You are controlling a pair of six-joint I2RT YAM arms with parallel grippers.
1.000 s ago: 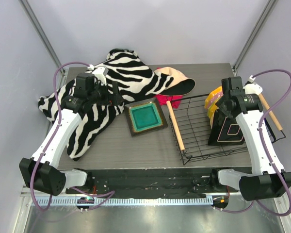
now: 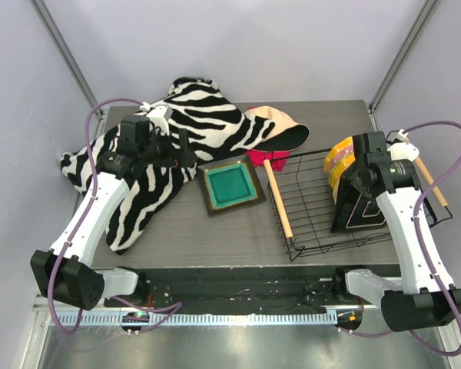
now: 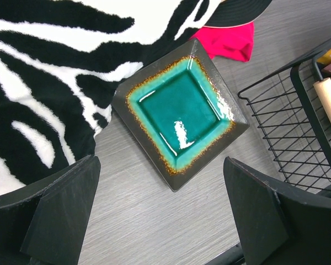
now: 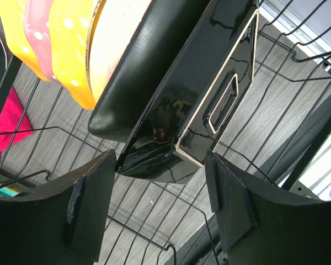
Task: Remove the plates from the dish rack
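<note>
The wire dish rack [image 2: 307, 211] on the right holds yellow and pink plates [image 4: 71, 49], a dark plate [image 4: 143, 61] and a glossy black square plate [image 4: 174, 116] with pale outlines. My right gripper is over the rack at the black plate's end, part open, its fingers on either side of that end; whether they touch it is unclear. My left gripper hangs open over the table, with nothing between its fingers. Below it lies a square teal plate [image 3: 179, 118] with a dark rim.
A zebra-striped cloth [image 2: 200, 119] covers the back left, with a red cloth [image 3: 231, 41] and a pink-and-black item [image 2: 280, 123] beside it. The bare table [image 2: 177, 238] is free at the front middle. A wooden handle [image 2: 280, 200] runs along the rack's left side.
My right arm has shifted slightly toward the front right over the rack. The left arm and the objects on the table show no visible change.
</note>
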